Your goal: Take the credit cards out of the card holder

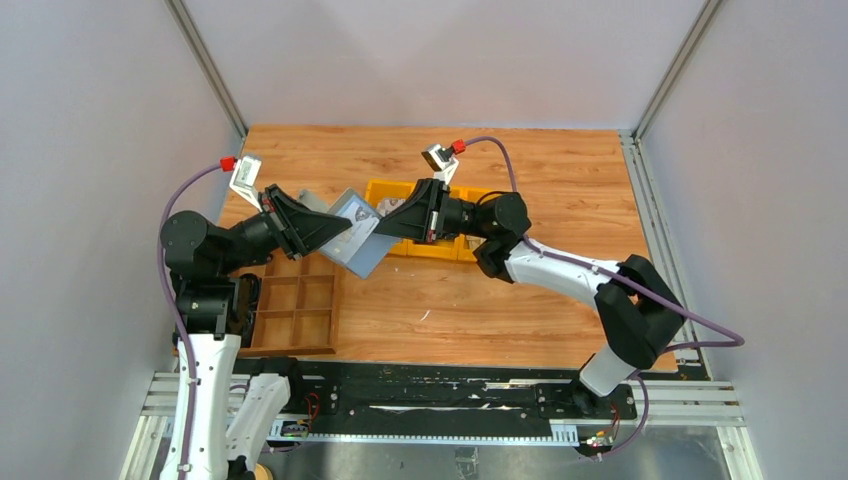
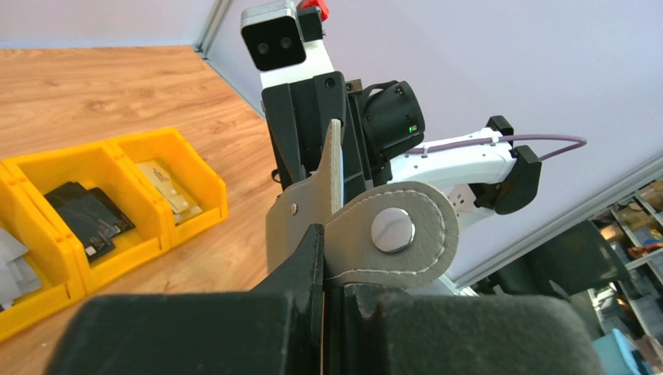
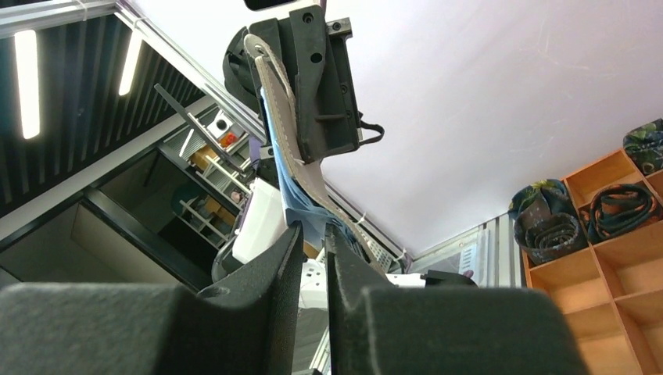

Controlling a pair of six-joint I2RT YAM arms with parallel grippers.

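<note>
The card holder, with a grey leather cover (image 2: 422, 226) and light-blue sleeves (image 1: 374, 254), hangs between my arms above the table. My left gripper (image 1: 348, 222) is shut on its leather cover. A silver snap shows on the strap in the left wrist view. At the holder's right side is my right gripper (image 1: 379, 230). In the right wrist view its fingertips stand slightly apart, just below the blue sleeve edges (image 3: 313, 219). No card shows clearly between them. A whitish printed panel is visible on the sleeves from above; cards inside cannot be made out.
Yellow bins (image 2: 117, 164) on the table behind the grippers hold dark cards (image 2: 86, 217) and pale cards (image 2: 168, 187) in separate compartments. A wooden divided tray (image 1: 300, 312) lies under the left arm. The table's front right is clear.
</note>
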